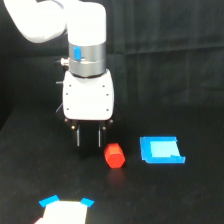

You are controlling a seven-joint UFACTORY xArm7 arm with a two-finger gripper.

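A small red block with a roughly six-sided outline lies on the dark table. Just up and to the left of it in the view hangs my gripper, its two thin fingers apart and pointing down. Nothing shows between them. The right finger is close to the block's left side in the picture; whether it touches cannot be told from this angle.
To the right of the block lies a white square framed in blue tape. Another white patch with blue corner tape is cut off at the bottom edge. Dark table lies bare elsewhere, with a black curtain behind.
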